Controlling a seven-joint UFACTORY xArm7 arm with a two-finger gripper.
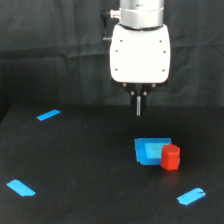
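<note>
A red block-like object stands at the right edge of a blue square piece on the dark table, partly covering its lower right corner. Above and behind the blue piece hangs my gripper, pointing down from a white arm. Clear space separates its narrow fingers from both objects. The fingers are too small and dark against the backdrop to show how far apart they stand. A thin grey rod-like piece hangs between them.
Blue strips lie flat at the back left, front left and front right. The table's middle and left are otherwise bare. A dark curtain closes off the back.
</note>
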